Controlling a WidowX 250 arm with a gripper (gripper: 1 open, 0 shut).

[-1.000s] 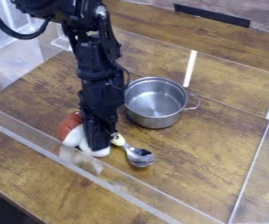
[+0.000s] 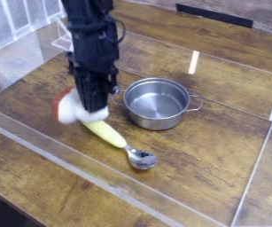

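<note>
My gripper is raised at the left of the wooden table, blurred, its black lower part in front of a red-and-white soft object that is partly hidden. A pale yellow oblong item lies below the gripper. A spoon with a silver bowl lies at its lower end. A steel pot with two handles stands to the right of the gripper. The blur hides whether anything is between the fingers.
A clear plastic barrier runs across the front and along the right of the table. The right and back of the tabletop are mostly free.
My gripper has moved up from low beside the spoon, uncovering more of the yellow item. The pot and the spoon's bowl have stayed in place.
</note>
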